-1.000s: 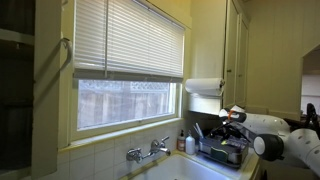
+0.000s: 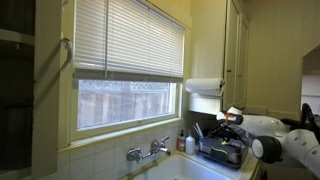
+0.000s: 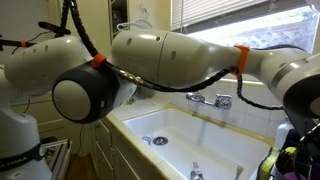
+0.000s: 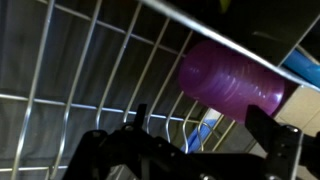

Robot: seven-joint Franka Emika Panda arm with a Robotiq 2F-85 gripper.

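Observation:
Seen from the wrist, my gripper is open, one dark finger on the lower left and the other on the lower right. Beyond the fingers a purple cup-like thing (image 4: 230, 80) lies tilted against the wires of the dish rack (image 4: 120, 80). It is apart from both fingers, and nothing shows between them. In exterior view 1 my gripper (image 2: 229, 121) hangs over the rack (image 2: 222, 150) at the right end of the counter. The purple thing cannot be made out there.
A white sink (image 3: 195, 140) with a wall faucet (image 2: 148, 150) lies left of the rack. Bottles (image 2: 190, 145) stand between them. A paper towel roll (image 2: 204, 86) hangs above, under the cupboard. A blue thing (image 4: 303, 67) sits near the purple one.
In exterior view 1 the arm's wrist and gripper have shifted slightly over the rack. Nothing else has visibly moved.

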